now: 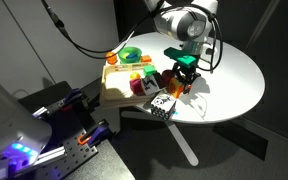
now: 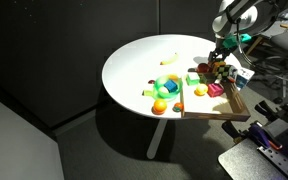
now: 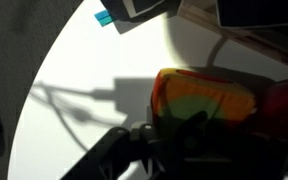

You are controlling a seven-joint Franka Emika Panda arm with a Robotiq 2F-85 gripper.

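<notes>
An orange object (image 1: pixel 177 88) stands on the white round table, right of the wooden box. In the wrist view this orange object (image 3: pixel 199 100) has a reddish rim and a yellow-green tint, and its lower side is dark. My gripper (image 1: pixel 180 78) points down at it from above, with the dark fingers close around or against it. Shadow hides the gap between the fingers, so how far apart they stand is unclear. A dark red round thing (image 3: pixel 282 105) sits right beside the orange object in the wrist view.
A wooden box (image 2: pixel 212 104) holds several coloured pieces. Near it stand a green bowl (image 2: pixel 167 85) and a black-and-white dotted block (image 1: pixel 164 104), the latter close to the table's front edge. The table's right side (image 1: pixel 229 95) is clear.
</notes>
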